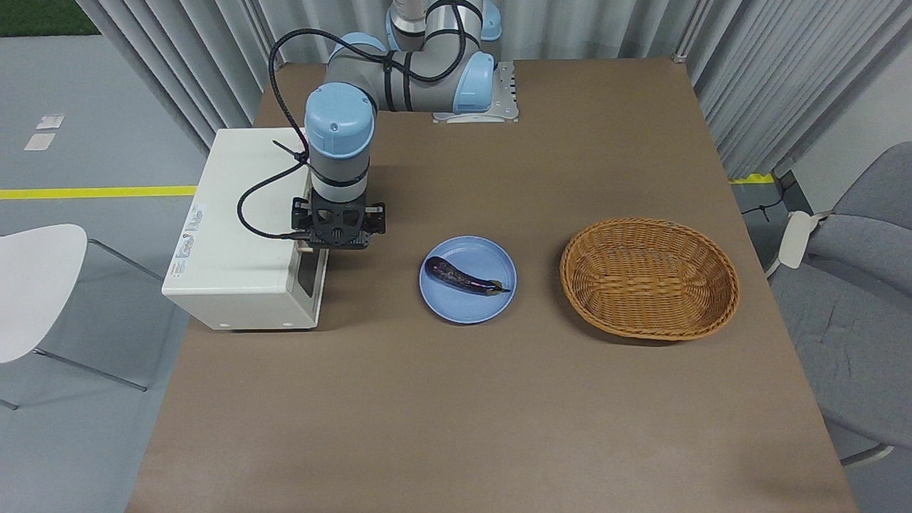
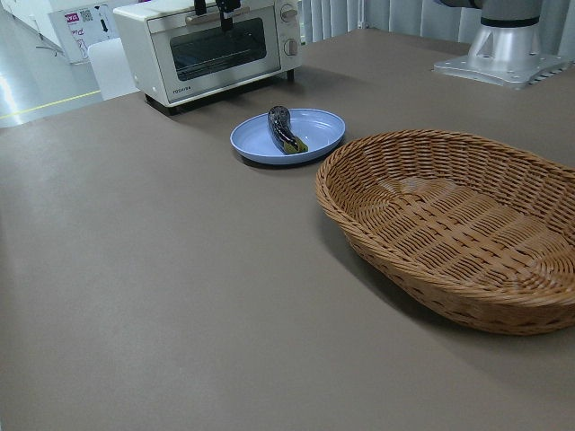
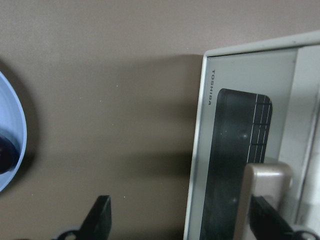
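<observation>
My gripper (image 1: pixel 338 229) hangs at the front of a white Toshiba toaster oven (image 1: pixel 231 222), by the door handle. In the wrist view its two black fingers (image 3: pixel 100 220) stand apart at the lower edge, the right one against the handle block (image 3: pixel 265 185); whether anything is gripped is unclear. In the left view the oven door (image 2: pixel 220 56) shows dark glass, with the gripper at its top. An eggplant (image 1: pixel 462 278) lies on a blue plate (image 1: pixel 466 308) to the right of the oven.
An oval wicker basket (image 1: pixel 650 278) sits at the right of the brown table (image 1: pixel 496 410). The front of the table is clear. The arm's base plate (image 2: pixel 503 67) is at the back.
</observation>
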